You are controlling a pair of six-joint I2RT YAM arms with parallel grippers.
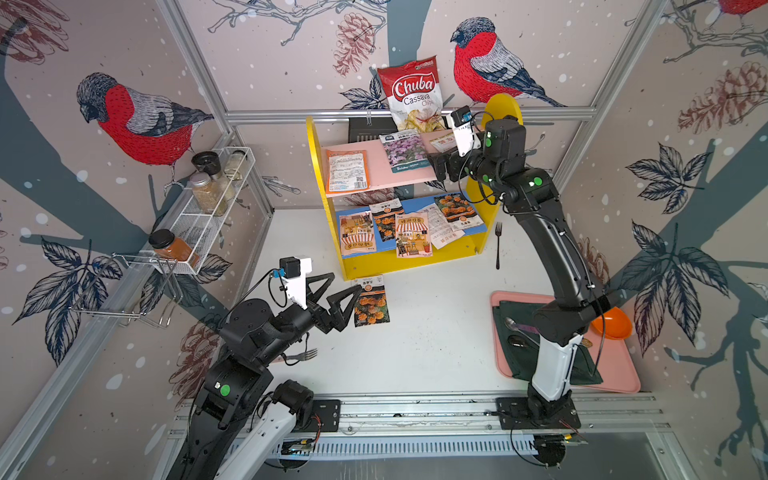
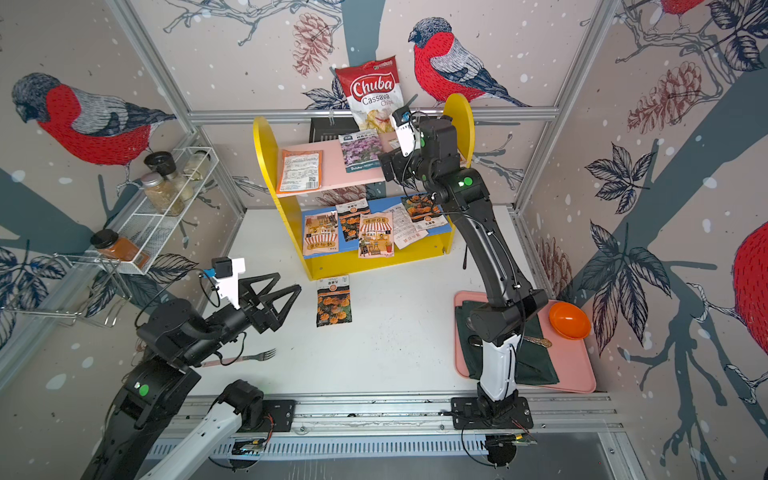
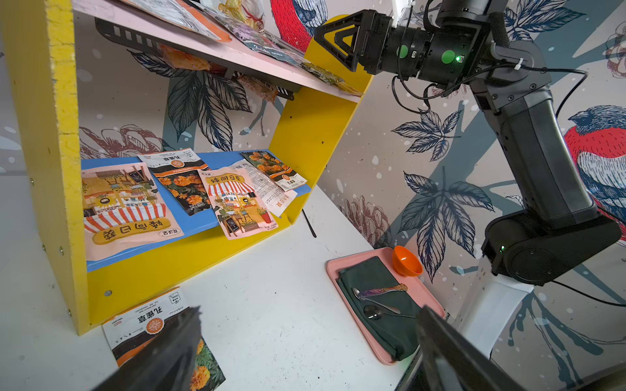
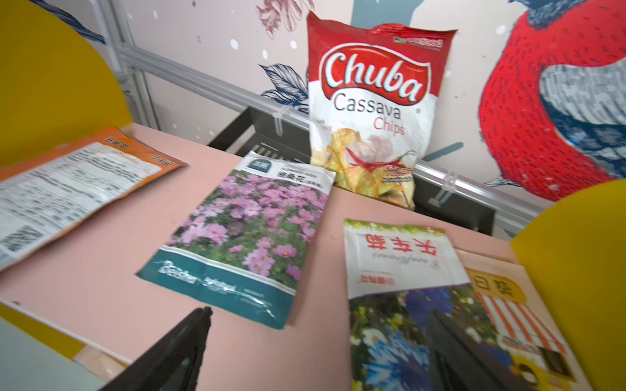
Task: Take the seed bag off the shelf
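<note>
My right gripper stands open over the pink upper shelf [image 4: 215, 176], with nothing between its fingers. Ahead of it lies a seed bag with pink flowers and a teal band [image 4: 247, 234]. A blue-flower seed bag [image 4: 404, 306] lies to its right, partly covered by the right finger, overlapping a striped-awning seed bag [image 4: 521, 312]. On the left side is an orange-edged seed bag [image 4: 71, 182], back side up. My left gripper [image 1: 342, 297] is open and empty above the table, close to a marigold seed bag [image 1: 372, 302] lying there.
The blue lower shelf [image 3: 195, 224] holds several more seed bags. A Chuba chips bag [image 4: 375, 104] stands behind the upper shelf. Yellow side panels [image 3: 55, 163] bound the shelf. A pink tray [image 1: 500, 352] sits at right; mid-table is clear.
</note>
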